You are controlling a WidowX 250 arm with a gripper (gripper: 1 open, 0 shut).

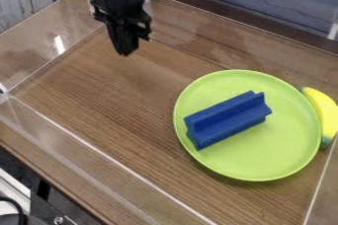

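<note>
My black gripper [126, 39] hangs over the upper left of the wooden table, shut, with nothing visible between its fingers. A blue block [227, 118] lies on a green plate [258, 165] at the right. A yellow banana-like object [321, 112] sits at the plate's right edge.
The middle and lower left of the wooden table [99, 120] are clear. The table's edges run along the lower left and along the back wall at the top. Objects behind the gripper are mostly hidden.
</note>
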